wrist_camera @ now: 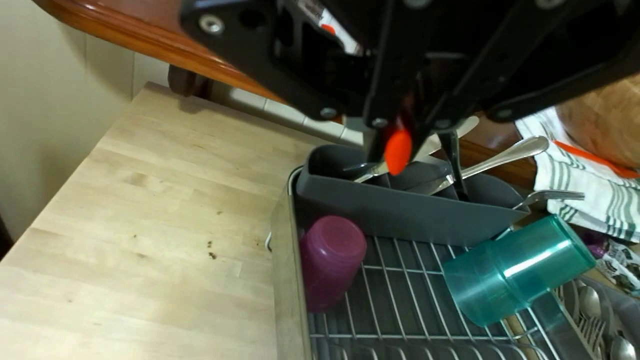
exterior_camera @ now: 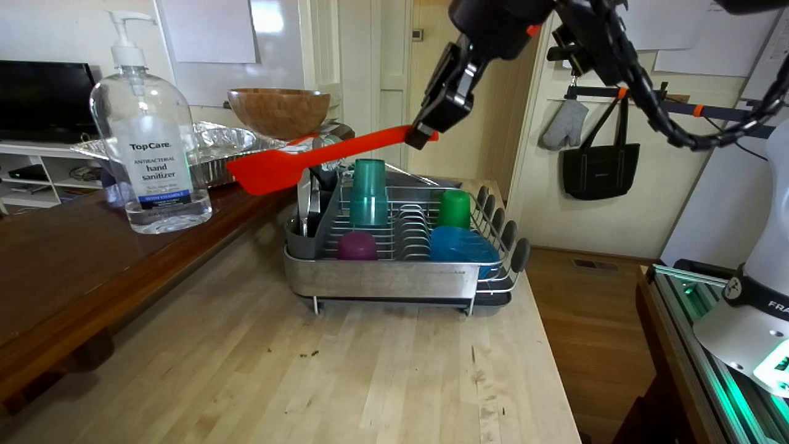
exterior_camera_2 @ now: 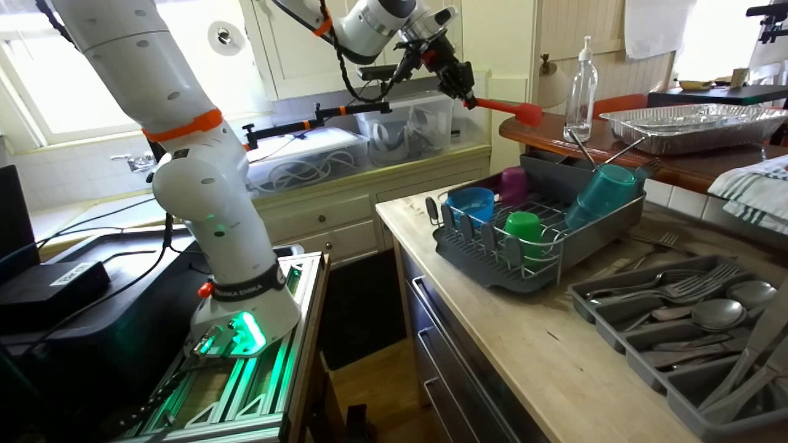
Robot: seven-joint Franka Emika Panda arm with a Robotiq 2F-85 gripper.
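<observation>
A red spatula (exterior_camera: 325, 153) hangs in the air, with my gripper (exterior_camera: 423, 134) shut on its handle near the end. Its broad head points left in exterior view 1, above the left part of the dish rack (exterior_camera: 381, 280). In exterior view 2 the spatula (exterior_camera_2: 506, 107) reaches right from my gripper (exterior_camera_2: 470, 102), out toward the raised brown counter. Only the orange-red handle end (wrist_camera: 398, 152) shows between my fingers in the wrist view; the head is hidden there. Beneath it stands the rack's grey cutlery holder (wrist_camera: 384, 204), with knives and a fork in it.
Inside the rack are a purple cup (wrist_camera: 333, 258), a teal cup (wrist_camera: 519, 270), a green cup (exterior_camera_2: 524, 229) and a blue bowl (exterior_camera_2: 471, 204). A sanitizer bottle (exterior_camera: 151, 152) stands on the raised counter. Bare wooden worktop (exterior_camera: 355, 370) lies before the rack; a cutlery tray (exterior_camera_2: 650, 369) is beyond.
</observation>
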